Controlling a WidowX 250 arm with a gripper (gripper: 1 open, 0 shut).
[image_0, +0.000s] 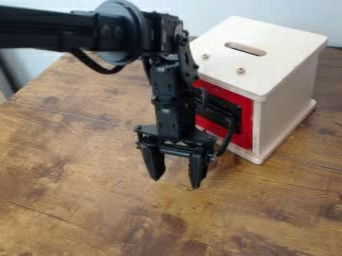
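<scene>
My black gripper (175, 172) hangs pointing down over the wooden table (80, 200), its two fingers apart with nothing between them. Behind it and to the right stands a pale wooden box (281, 95) with a slot and two small knobs on top. The box's red front panel (242, 135) is partly hidden by my wrist and a cable.
The table is clear to the left and in front of my gripper. Its back edge runs behind the arm at the upper left, with a white wall beyond. The arm reaches in from the upper left.
</scene>
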